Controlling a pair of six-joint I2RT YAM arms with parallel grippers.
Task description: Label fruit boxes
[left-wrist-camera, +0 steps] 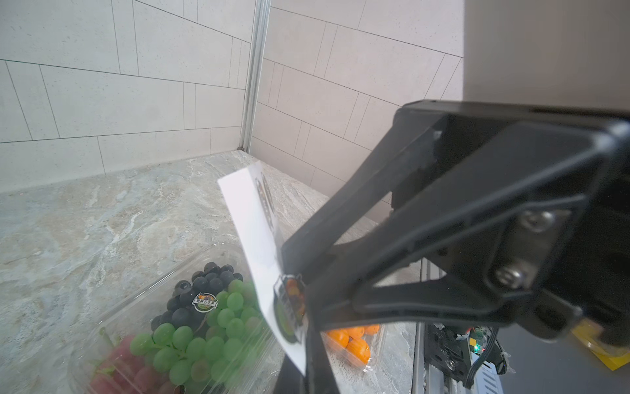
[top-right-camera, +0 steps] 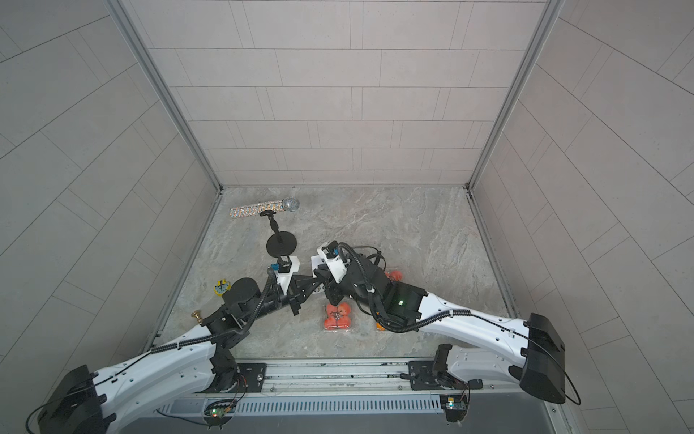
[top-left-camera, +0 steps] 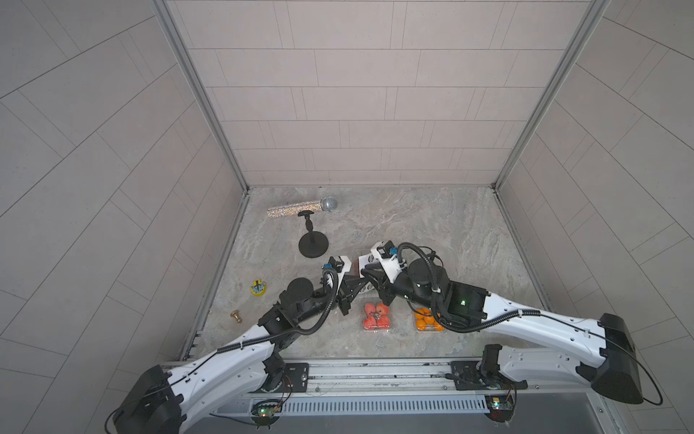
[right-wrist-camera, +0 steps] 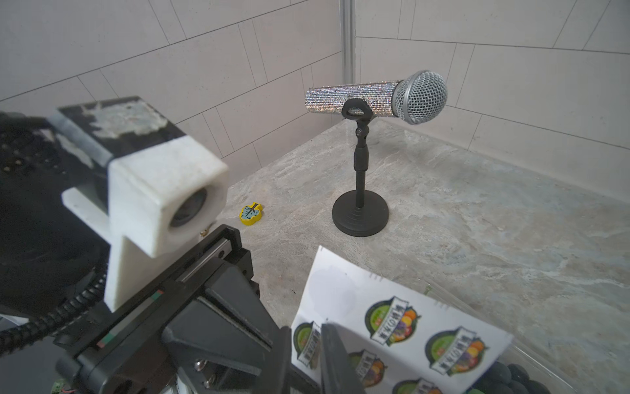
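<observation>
A white sheet of round fruit labels point(right-wrist-camera: 393, 295) is held up between the two grippers, with several stickers on it. My left gripper point(top-left-camera: 361, 280) is shut on the sheet. My right gripper has its fingertips at the sheet's sticker face; whether they grip a label is unclear. Below, in the left wrist view, lies a clear box of mixed grapes point(left-wrist-camera: 197, 341) bearing a label point(left-wrist-camera: 204, 302). A box of red fruit point(top-left-camera: 376, 315) and a box of oranges point(top-left-camera: 428, 322) lie along the front.
A microphone point(right-wrist-camera: 418, 98) on a black stand point(right-wrist-camera: 360, 213) stands at the back left. A yellow object point(top-left-camera: 258, 288) and a small brass piece point(top-left-camera: 235, 316) lie at the left. The back right of the table point(top-left-camera: 470, 224) is clear.
</observation>
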